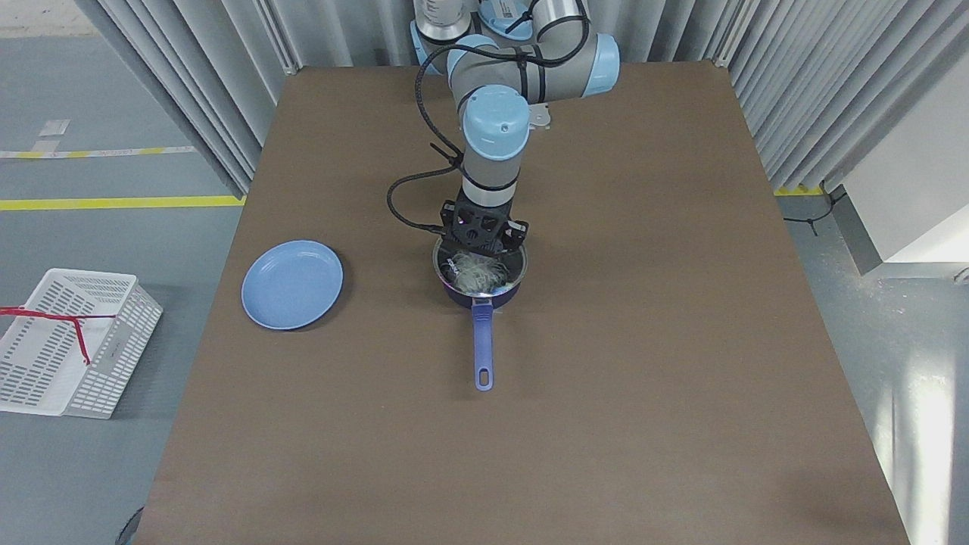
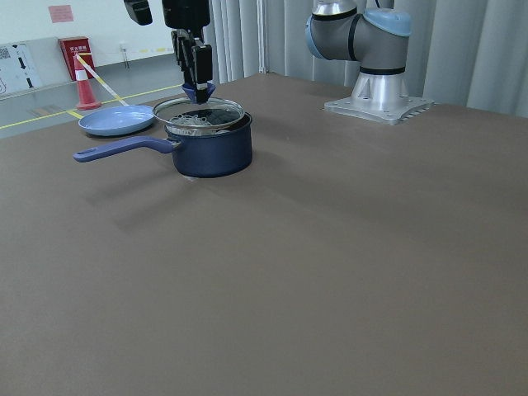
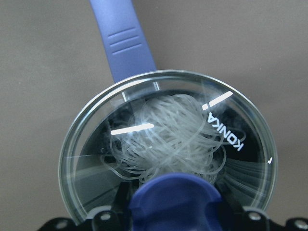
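A dark blue saucepan (image 2: 214,157) with a long blue handle (image 1: 483,345) stands mid-table, pale noodle-like strands (image 3: 168,144) inside. A glass lid (image 3: 82,144) is directly over the pan; in the left view it sits at rim level or just above. My gripper (image 2: 198,91) is shut on the lid's blue knob (image 3: 175,202), pointing down over the pan.
A blue plate (image 1: 291,284) lies left of the pan. A white basket (image 1: 118,363) is on the floor beyond the table's left edge. The brown table (image 1: 681,381) is clear to the front and right.
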